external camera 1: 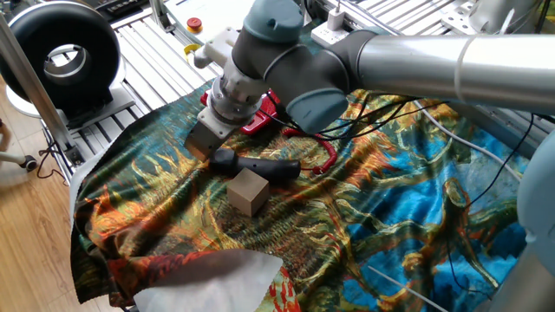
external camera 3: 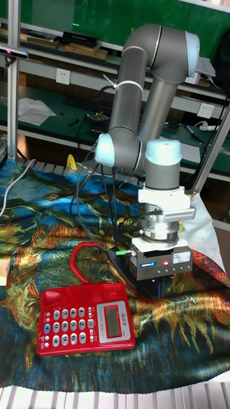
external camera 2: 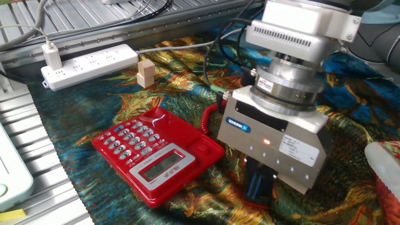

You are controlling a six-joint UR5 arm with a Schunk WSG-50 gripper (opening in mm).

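A red desk telephone [external camera 2: 156,156] with a keypad and small display lies on the patterned cloth. Its dark handset [external camera 1: 260,167] rests off the base, joined to it by a red coiled cord [external camera 1: 329,156]. My gripper [external camera 1: 203,152] points down close by the left end of the handset in exterior view 1. From the other side, the gripper body [external camera 2: 275,140] hides much of the handset, and a dark glossy part shows beneath it. The fingers are mostly hidden, so whether they are open or shut, or touch the handset, cannot be made out.
Beside the handset sits a wooden cube [external camera 1: 248,192]. A white power strip [external camera 2: 90,67] and small wooden blocks [external camera 2: 145,74] are behind the telephone. The cloth [external camera 1: 416,191] is wrinkled, and cables hang from the arm. Bare cloth lies right of the cube.
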